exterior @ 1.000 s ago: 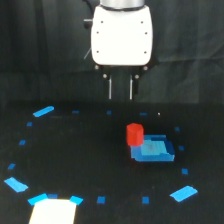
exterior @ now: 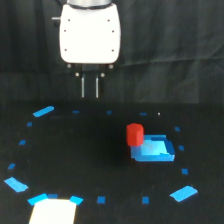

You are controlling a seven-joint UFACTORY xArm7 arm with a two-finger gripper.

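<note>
High above the dark table my gripper (exterior: 90,86) points straight down, its two thin fingers apart and nothing between them. A red block (exterior: 135,134) is at the left corner of a small blue tray (exterior: 169,157), to the right of and well below the gripper. Whether the block rests inside the tray or against its edge I cannot tell. A light blue patch (exterior: 153,148) shows in the tray.
Light blue strips lie about the table: one at back left (exterior: 43,111), one at left (exterior: 16,184), one at right (exterior: 184,193). A pale yellow-white block (exterior: 53,212) is at the front edge. The table's middle left is clear.
The gripper has moved left, and its fingers stand somewhat closer together. The light blue patch in the tray looks brighter. The red block has stayed in place.
</note>
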